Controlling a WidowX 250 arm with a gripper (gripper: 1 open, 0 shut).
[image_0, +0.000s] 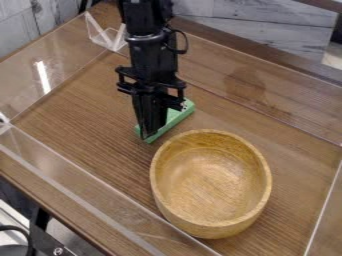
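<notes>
My black gripper (150, 112) hangs from the arm at the middle of the view, its fingers shut and pointing down, with nothing showing between them. Just beside and beneath the fingers lies a flat green object (177, 116) on the wooden surface, partly hidden by the gripper; whether they touch I cannot tell. In front and to the right sits a yellow oval bowl (210, 180), empty.
The wooden table (80, 160) is otherwise clear to the left and right. A light marbled wall (274, 25) runs along the back. A dark cable lies at the lower left corner.
</notes>
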